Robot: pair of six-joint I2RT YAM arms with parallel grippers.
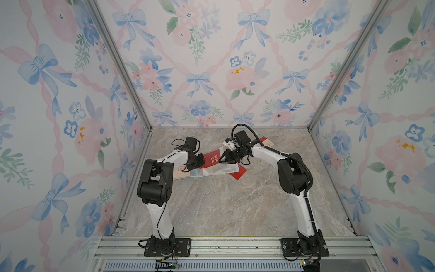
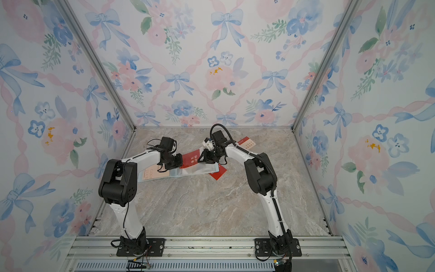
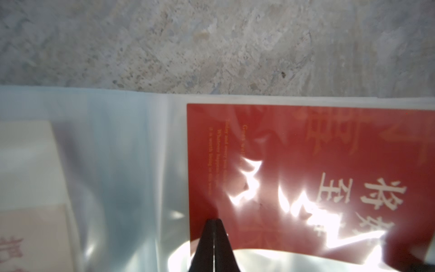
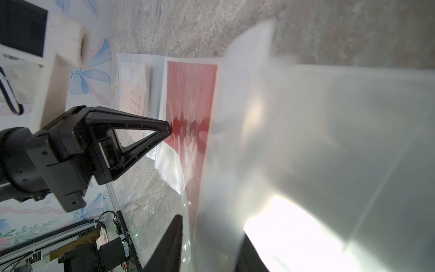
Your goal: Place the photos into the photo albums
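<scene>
The clear album lies open across the back middle, with a red photo (image 3: 281, 136) inside a sleeve (image 3: 117, 163) and a pale photo (image 3: 27, 235) in the left page. My left gripper is shut, its tips over the red photo's lower left corner. My right gripper is at the album's right part, where a translucent page (image 4: 240, 90) rises, blurred, between its fingers; whether they grip it is unclear. Another red card (image 1: 239, 172) lies partly under the album's right end.
A red-and-cream card (image 1: 267, 141) lies at the back right. The front of the table (image 1: 226, 204) and its right side are otherwise bare.
</scene>
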